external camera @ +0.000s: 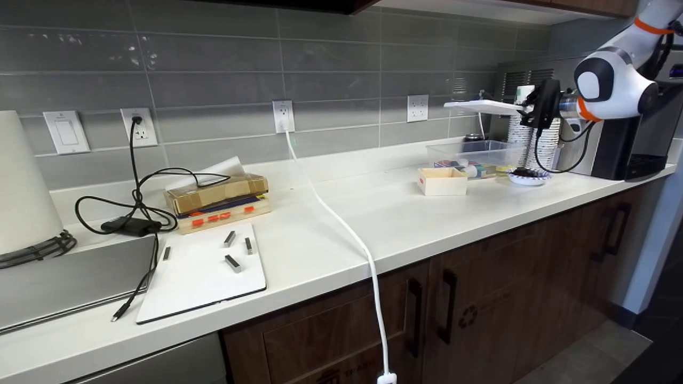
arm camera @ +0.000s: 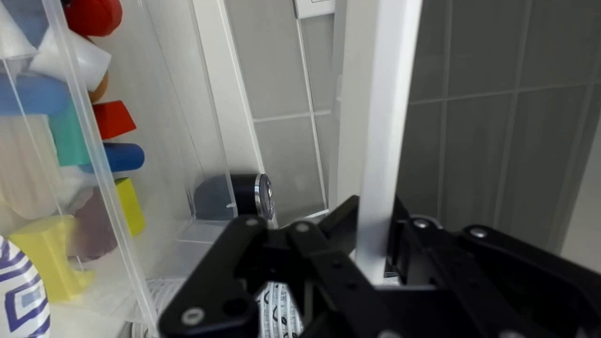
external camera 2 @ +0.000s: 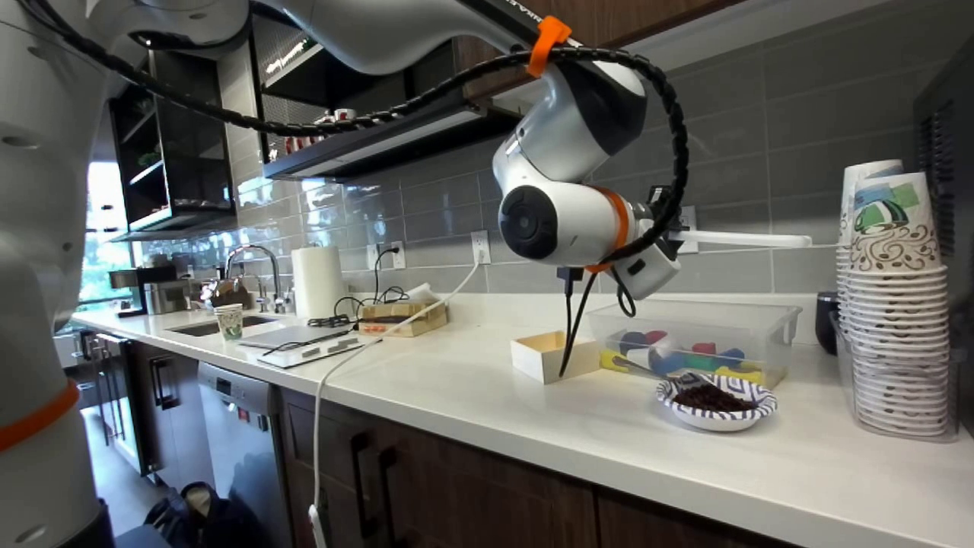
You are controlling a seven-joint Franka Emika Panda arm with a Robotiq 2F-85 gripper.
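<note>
Up at the right end of the counter, my gripper [external camera: 527,111] is shut on a flat white object [external camera: 484,106], gripping it at one end. The object is held roughly level in the air, well above the counter and near the tiled wall. In exterior view 2 the white object [external camera 2: 744,239] sticks out to the right beyond the arm, seen edge-on. From the wrist, the white object [arm camera: 389,135] runs upward from between the dark fingers. What the object is, I cannot tell.
Below stand a clear bin [external camera 2: 783,320] of colourful pieces, an open light wooden box [external camera 2: 539,358] and a patterned bowl [external camera 2: 673,407] with dark contents. Tall stacked paper cups [external camera 2: 895,310] are at the right. A white cable [external camera: 342,221] crosses the counter; its middle is mostly free.
</note>
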